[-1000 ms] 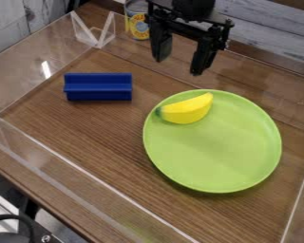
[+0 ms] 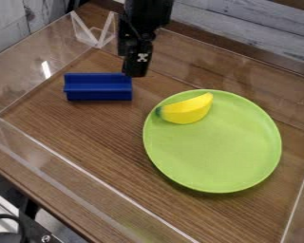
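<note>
A blue rectangular block [image 2: 98,90] lies on the wooden table at the left. To its right, a yellow banana-like toy [image 2: 189,109] rests on the upper left of a green plate [image 2: 212,152]. My black gripper [image 2: 134,59] hangs from the top of the view, above and a little right of the blue block. Whether its fingers are open or shut is hard to tell.
Clear plastic walls edge the table [image 2: 104,180] at the left, back and right. A clear object [image 2: 91,27] stands at the back left. Bare wood lies below the blue block and behind the plate.
The gripper has moved left and turned, coming down nearer the blue block. The block, plate and yellow toy have not visibly moved.
</note>
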